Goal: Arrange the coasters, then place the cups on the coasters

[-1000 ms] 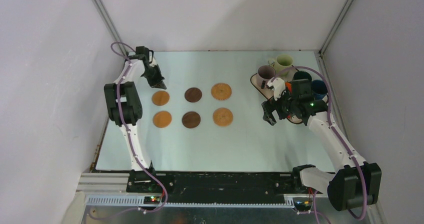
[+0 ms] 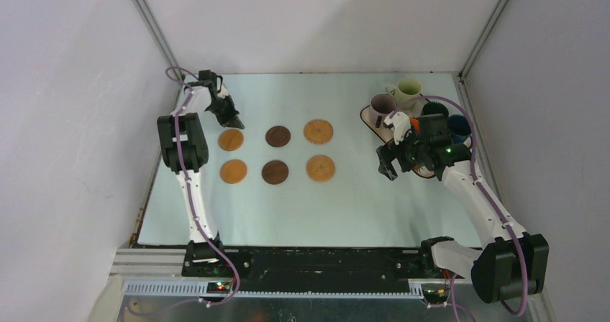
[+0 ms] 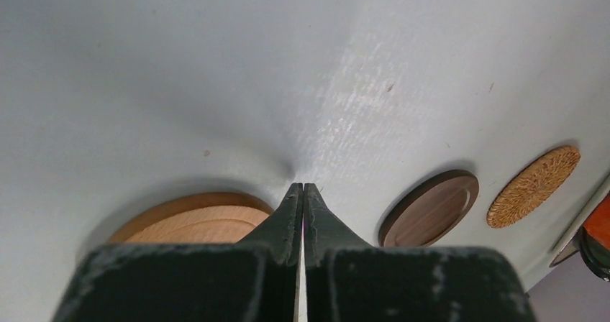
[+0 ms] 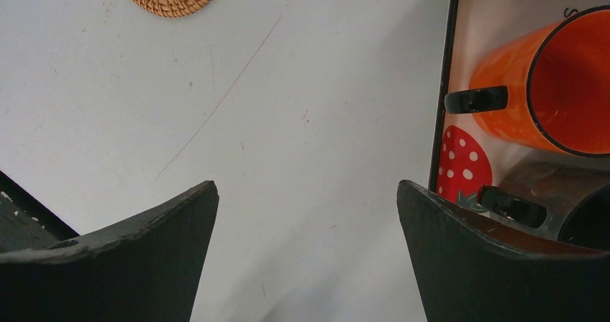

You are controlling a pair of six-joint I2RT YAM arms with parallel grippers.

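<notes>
Six round coasters lie on the white table in two rows: light wood [image 2: 231, 140], dark brown [image 2: 278, 136], woven [image 2: 318, 131], and a second set below. Cups sit on a tray at the right, among them an orange one [image 4: 503, 63], standing upright in the right wrist view. My left gripper is shut, nothing between its fingers, just above the rear light wood coaster [image 3: 187, 225]. My right gripper is open and empty beside the tray, over bare table.
Mauve [image 2: 383, 106], pale green [image 2: 407, 89] and dark blue [image 2: 458, 126] cups crowd the tray at the back right. The middle front and centre back of the table are clear. Walls border the table's sides and back.
My left arm has shifted slightly right and toward the front, its gripper nearer the rear light wood coaster. The right arm and the cups are unmoved.
</notes>
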